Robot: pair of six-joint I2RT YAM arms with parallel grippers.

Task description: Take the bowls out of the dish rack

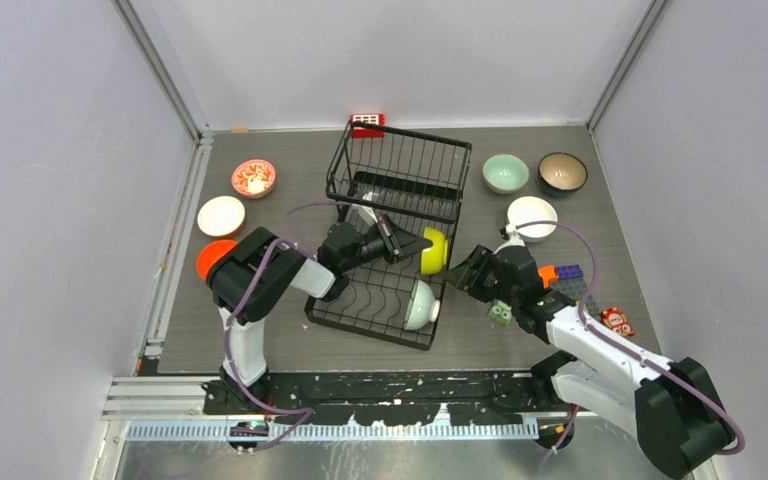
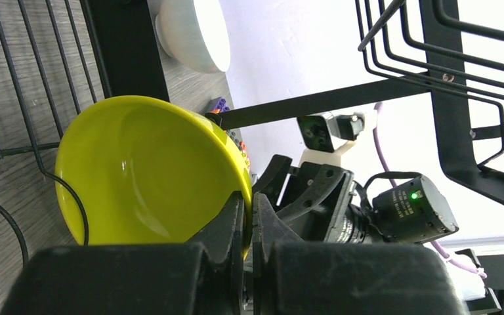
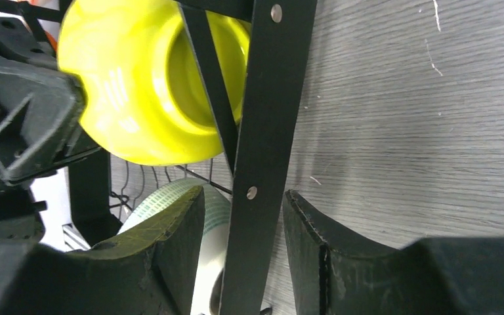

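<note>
A black wire dish rack (image 1: 345, 322) holds a yellow bowl (image 1: 434, 252) and a pale green-white bowl (image 1: 420, 305), both tipped on their sides along its right edge. My left gripper is shut on the yellow bowl's rim, with the bowl still among the wires. Just right of the rack, my right gripper stands part open. In the right wrist view a flat black bar of the rack crosses between its fingers, with the yellow bowl's base behind it and the pale bowl (image 3: 213, 262) lower left.
Bowls in orange-white (image 1: 253, 177), white (image 1: 221, 216) and orange (image 1: 212, 257) stand left. Light green (image 1: 505, 173), brown (image 1: 562, 173) and white (image 1: 532, 212) bowls are at the right. A green-white block (image 1: 500, 313) and red packet (image 1: 616, 321) lie near the right arm.
</note>
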